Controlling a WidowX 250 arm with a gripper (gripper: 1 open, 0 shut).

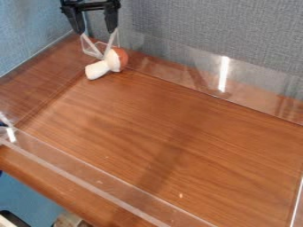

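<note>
A toy mushroom [115, 61] with an orange-red cap and pale stem lies on its side near the back left corner of the wooden tray floor. Just behind it, pale thin strips rise in a V shape. Over it, at the top edge of the camera view, hangs my black gripper [92, 25], open, its fingers apart. Whether the pale strips join the gripper or the toy is hard to tell.
Clear plastic walls [221, 84] edge the tray along the back, front and right, with grey fabric panels behind. The middle and right of the tray are clear.
</note>
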